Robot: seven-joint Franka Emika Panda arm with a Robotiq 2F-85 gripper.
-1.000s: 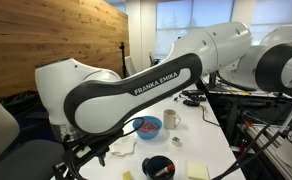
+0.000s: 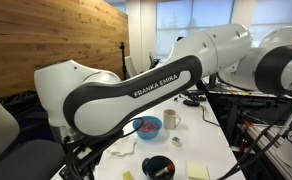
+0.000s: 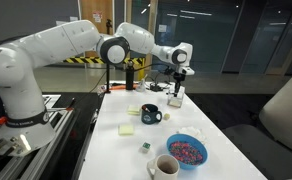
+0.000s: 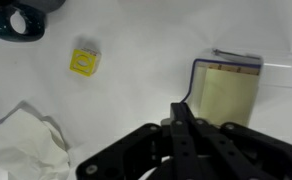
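Note:
My gripper appears shut, its dark fingers entering the wrist view from below with nothing seen between them. Just ahead and to the right lies a small clear-sided box (image 4: 197,72) with a dark blue rim, holding a flat pale yellow piece (image 4: 226,97). In exterior view 2 the gripper (image 3: 177,88) hangs at the table's far end, above or close to the box; the gap is hard to judge. A yellow block (image 4: 84,62) lies apart to the left, and a crumpled white cloth (image 4: 26,147) below it.
A dark mug (image 3: 161,113) stands mid-table. Nearer the camera are a blue bowl (image 3: 187,150) with reddish contents, a pale mug (image 3: 166,168) and a small green-and-white item (image 3: 144,147). Pale yellow pads (image 3: 126,130) lie to the left. White table is clear between them.
The arm has shifted slightly down in exterior view 1. The mugs, bowl and pads there stay where they were.

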